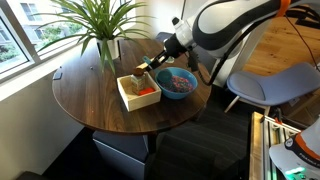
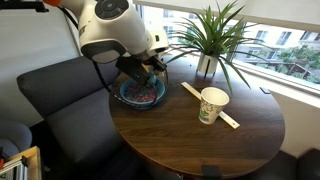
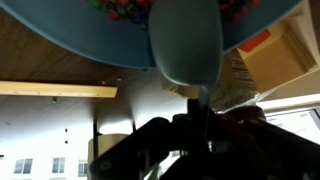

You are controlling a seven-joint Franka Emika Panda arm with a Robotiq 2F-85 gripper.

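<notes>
A grey-blue scoop (image 3: pixel 188 45) crosses the top of the wrist view, and my gripper is shut on its narrow end. Behind the scoop is a blue bowl (image 3: pixel 105 42) holding small red and green pieces. In exterior view 1, the gripper (image 1: pixel 157 62) is over the table near the left side of the bowl (image 1: pixel 178 88), close to a light open box (image 1: pixel 143 101). Orange and brown items are in that box. Exterior view 2 shows the gripper (image 2: pixel 150 72) low over the bowl, its fingertips partly hidden. Whether the scoop carries anything cannot be told.
A patterned paper cup (image 2: pixel 212 104) stands on the round brown table (image 2: pixel 190 150), close to a pale flat strip (image 2: pixel 228 119). At the back is a potted plant (image 2: pixel 208 42). The table's front part is clear.
</notes>
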